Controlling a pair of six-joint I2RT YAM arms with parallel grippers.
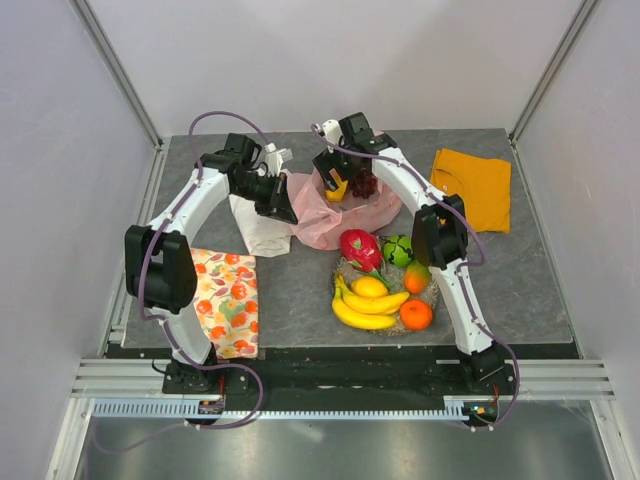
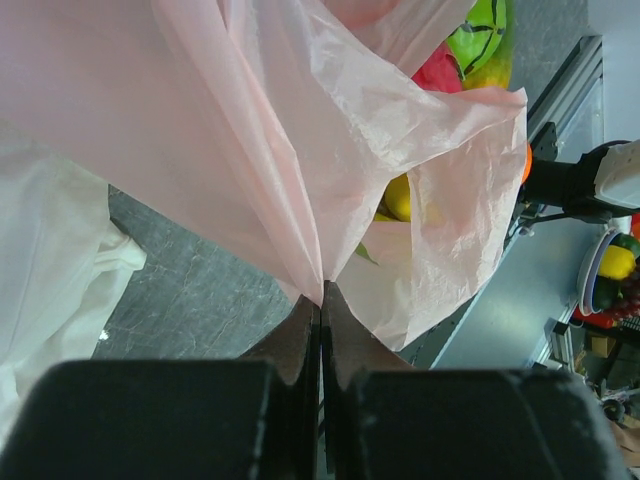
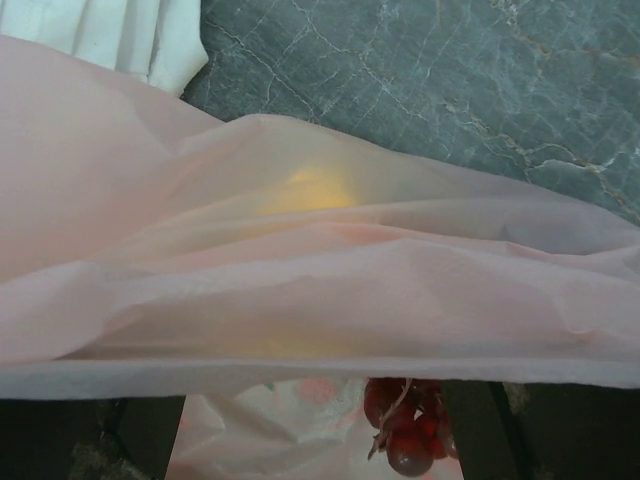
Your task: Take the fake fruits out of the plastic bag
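A pink plastic bag [image 1: 318, 222] lies at the table's back middle, its mouth spread. My left gripper is shut on a gathered fold at the bag's left edge. Inside the bag are a yellow fruit [image 1: 337, 191] and dark red grapes [image 3: 408, 428]. Over the bag, my right gripper [image 1: 335, 172] stands open beside the yellow fruit. In the right wrist view the bag's film crosses in front of the yellow fruit, which glows through it, and the grapes show between the spread fingers.
A glass bowl [image 1: 432, 290] at front centre holds bananas, a lemon, an orange, a mango, a red dragon fruit and a green fruit. White cloth [image 1: 262, 232], patterned cloth [image 1: 226, 300] and yellow cloth [image 1: 480, 190] lie around. Bare table shows at right.
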